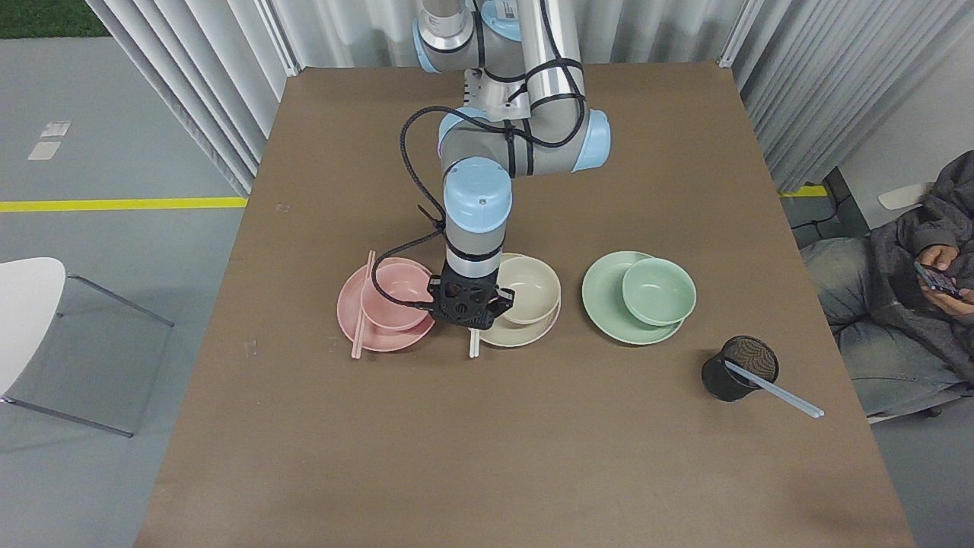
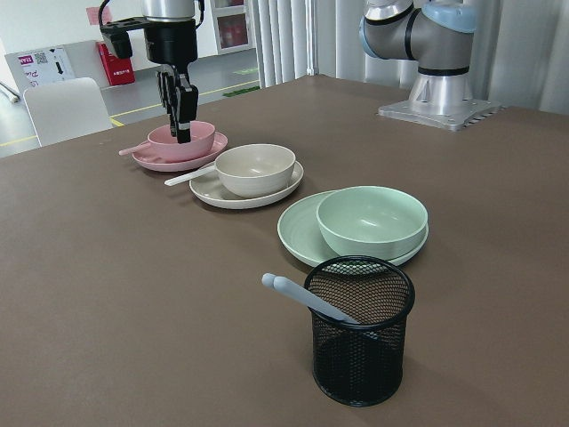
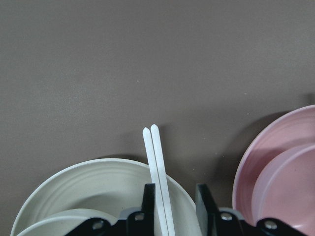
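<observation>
My gripper is open, its black fingers low over the white chopsticks, which lie across the left of the cream plate. The chopsticks show between the fingers in the wrist view; whether they touch is unclear. The cream bowl sits on that plate. The pink bowl and pink plate lie just beside, with pink chopsticks.
A green bowl on a green plate is to the right. A black mesh cup with pale chopsticks stands front right. The front table is otherwise clear.
</observation>
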